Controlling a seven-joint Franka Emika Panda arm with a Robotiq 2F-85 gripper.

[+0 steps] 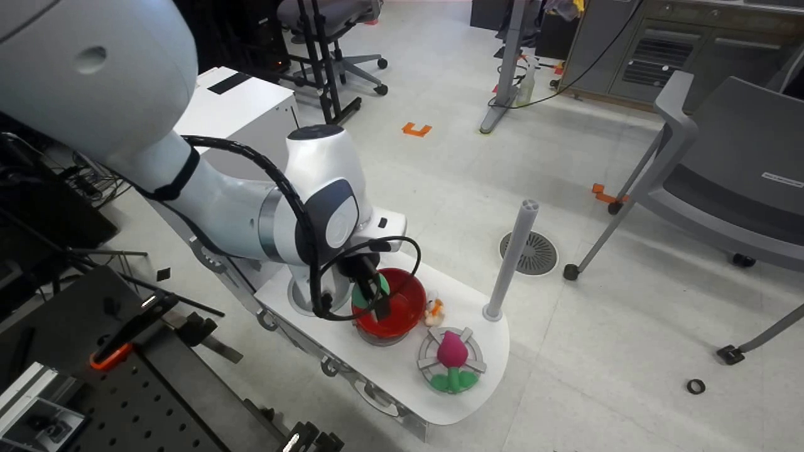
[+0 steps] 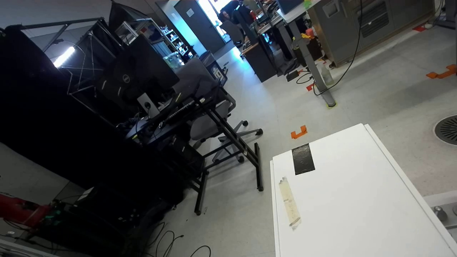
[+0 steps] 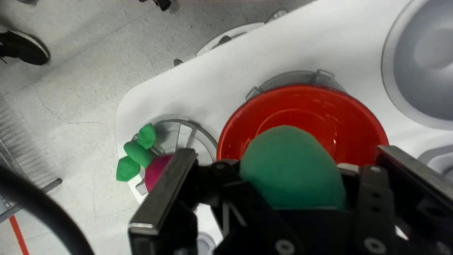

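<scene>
A rounded green object (image 3: 293, 165) sits between the fingers of my gripper in the wrist view, its sides against the black inner parts. The gripper appears shut on it, and the lower part is hidden by the gripper body. Below and beyond is the red bowl (image 3: 314, 114), with none of its visible inside occupied. From exterior view 1, my gripper (image 1: 380, 297) hangs over the left part of the red bowl (image 1: 403, 309), and the green object (image 1: 362, 297) shows behind the dark fingers.
A pink and green plush (image 1: 453, 354) lies on a grey burner (image 1: 429, 350) near the rounded counter end (image 1: 460, 407). A small white and orange toy (image 1: 434, 310) stands beside the bowl. An upright grey post (image 1: 512, 260) rises at the counter's far edge.
</scene>
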